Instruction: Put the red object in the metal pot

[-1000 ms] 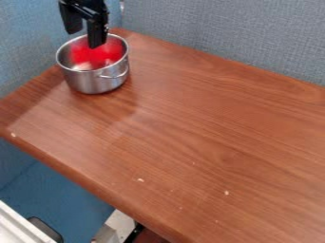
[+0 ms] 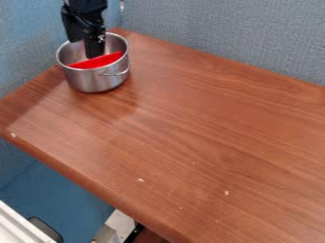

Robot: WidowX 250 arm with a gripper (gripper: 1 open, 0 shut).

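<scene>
In the far left corner of the table stands the metal pot (image 2: 94,84), silver with a small side handle. Inside it lies the red object (image 2: 98,61), its upper edge showing below the rim. My black gripper (image 2: 95,53) points down into the pot's mouth, its tips low among the pot's far wall and the red object. Whether the fingers still touch the red object is too small to tell, and so is the gap between them.
The wooden table (image 2: 203,133) is bare apart from the pot and a few tiny pale specks. Blue-grey walls (image 2: 229,33) border it at the back and left. A white item (image 2: 19,228) sits off the table's lower left edge.
Down in the pot, the red object sits lower and lies more lengthwise than a second ago, when it stood taller under the gripper. The gripper has come down slightly.
</scene>
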